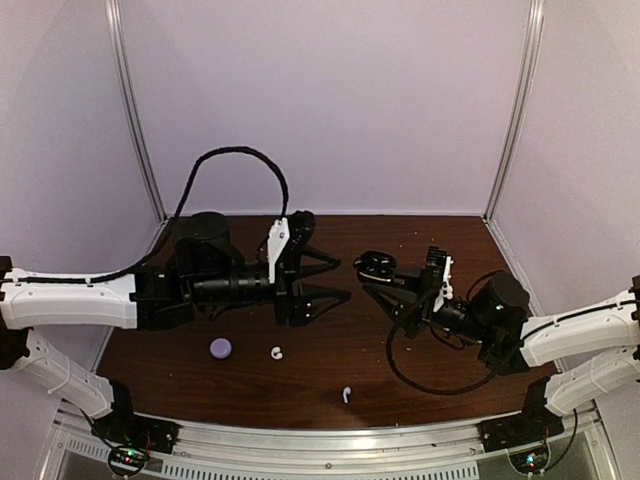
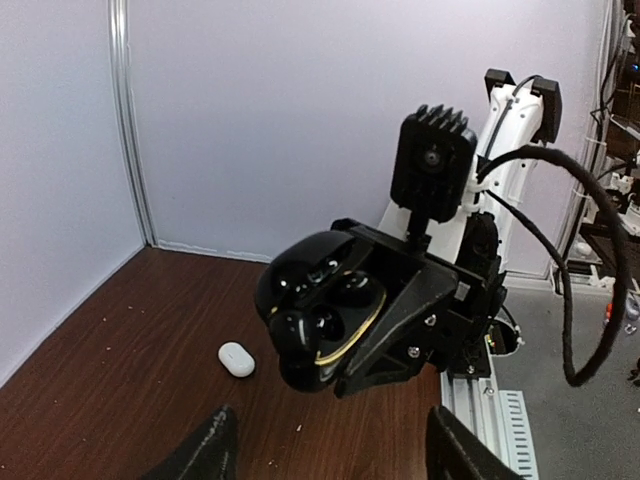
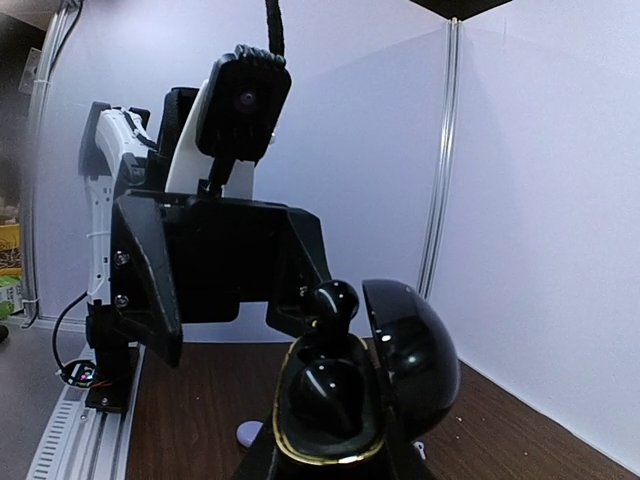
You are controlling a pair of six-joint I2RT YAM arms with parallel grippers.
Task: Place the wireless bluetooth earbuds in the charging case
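Observation:
My right gripper point(image 1: 380, 280) is shut on the glossy black charging case point(image 1: 375, 264), holding it above the table. Its lid point(image 3: 410, 355) stands open and a thin gold line runs round the rim. Inside shows a shiny black dome point(image 3: 328, 395). A small black rounded piece point(image 3: 337, 302) sticks up at the case's edge, perhaps an earbud; how deep it sits cannot be told. Left of the case, apart from it, my left gripper point(image 1: 347, 281) stands open with nothing between its fingers.
A purple disc point(image 1: 220, 348) and two small white pieces, one round point(image 1: 277, 353) and one long point(image 1: 346, 394), lie toward the table's front. The left wrist view shows a white oval object point(image 2: 236, 359) beyond the case. The back of the table is clear.

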